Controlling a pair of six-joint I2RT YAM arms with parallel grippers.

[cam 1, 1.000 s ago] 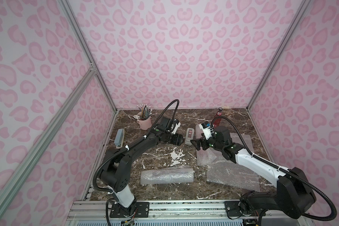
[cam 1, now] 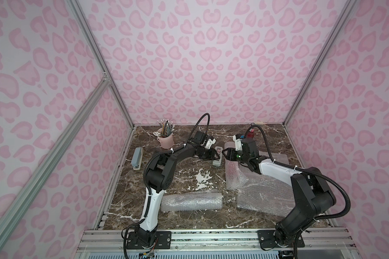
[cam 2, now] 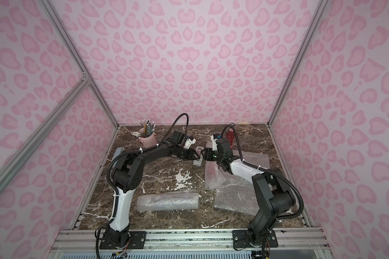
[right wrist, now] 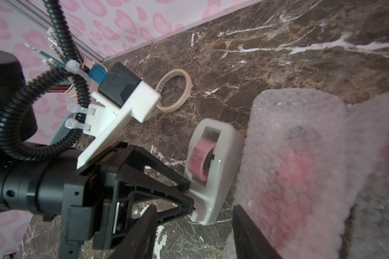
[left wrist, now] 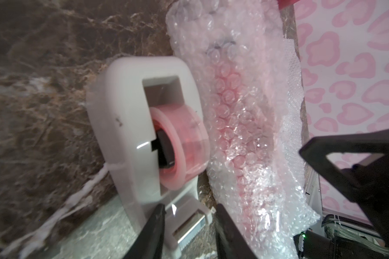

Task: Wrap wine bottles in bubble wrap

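Note:
The white tape dispenser (left wrist: 129, 108) with pink tape stands at the middle; my left gripper hangs at its front end, fingers apart around or just over it. My right gripper is open just to the right, above the gap between the dispenser and a bubble-wrapped bottle (right wrist: 289, 168) with red showing through. An unwrapped red bottle (cam 2: 230, 137) stands at the back right, partly behind the right arm. Loose bubble wrap (cam 1: 263, 200) lies under the right arm.
A bubble-wrap roll (cam 1: 190, 201) lies at the front left. A pink cup of pens (cam 1: 165, 140), a stapler (cam 1: 137, 157) and a masking-tape ring (right wrist: 181, 97) are on the left and back. Back wall borders the table.
Both arms have moved inward and toward the back, bringing the grippers together at the tape dispenser. The objects on the table look unmoved.

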